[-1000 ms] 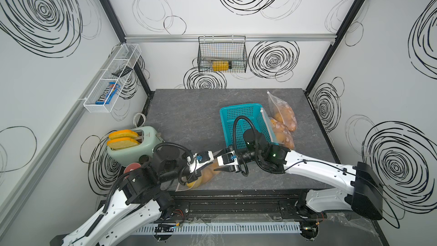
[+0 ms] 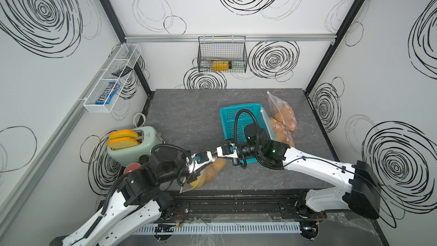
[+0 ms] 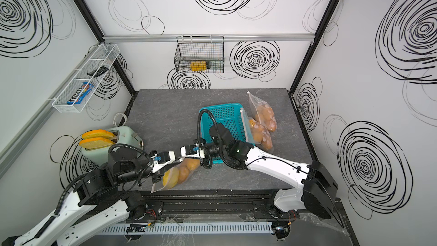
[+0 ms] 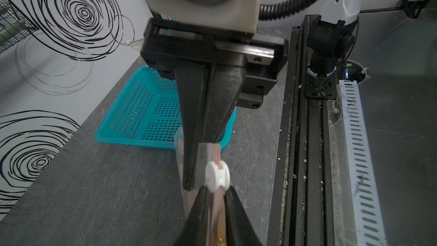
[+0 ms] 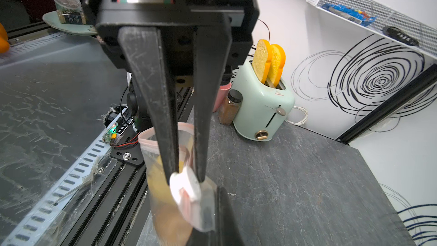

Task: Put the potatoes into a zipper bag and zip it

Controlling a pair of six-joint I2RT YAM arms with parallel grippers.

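A zipper bag with potatoes (image 2: 207, 173) hangs at the table's front, under both grippers. My left gripper is shut on the bag's top edge, beside the white zipper slider (image 4: 211, 177), seen in the left wrist view. My right gripper points left at the same top edge, its fingertips at the white slider (image 5: 184, 184), shut. Two more filled bags (image 2: 284, 114) lie at the back right.
A teal basket (image 2: 241, 109) stands right of centre, partly behind the right arm. A toaster (image 2: 138, 152) with bread stands at the left. The back middle of the table (image 2: 186, 109) is clear.
The right wrist has shifted slightly, now a little higher. The bag's lower part shows slightly further right. The left arm is nearly still.
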